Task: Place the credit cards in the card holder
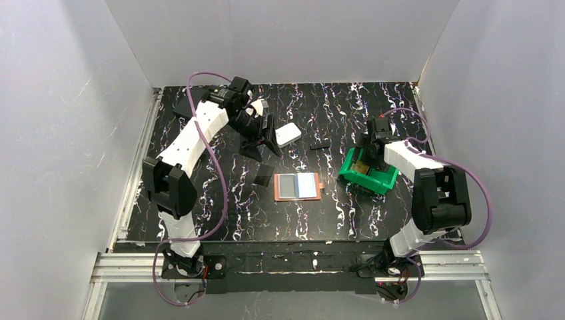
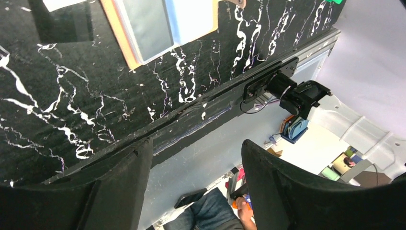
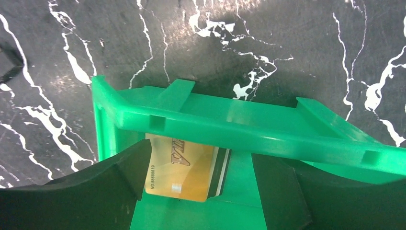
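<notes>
The card holder (image 1: pixel 298 187) lies open on the table, orange-edged with clear sleeves; its near part (image 2: pixel 158 28) shows at the top of the left wrist view. Above and to its left, my left gripper (image 1: pixel 261 143) is open with nothing between its fingers. In the green bin (image 3: pixel 230 127) lies a gold card (image 3: pixel 179 167) on a small stack whose dark and white edges show at its right. My right gripper is open over the bin, its fingers on either side of the stack. The left finger (image 3: pixel 136 163) is close to the gold card's edge; contact is unclear.
A dark flat piece (image 1: pixel 264 175) lies left of the holder. Behind it are a white box (image 1: pixel 288 134) and a small black item (image 1: pixel 320 144). A black box (image 1: pixel 190 101) sits at the back left, partly covered by the left arm. The front table strip is clear.
</notes>
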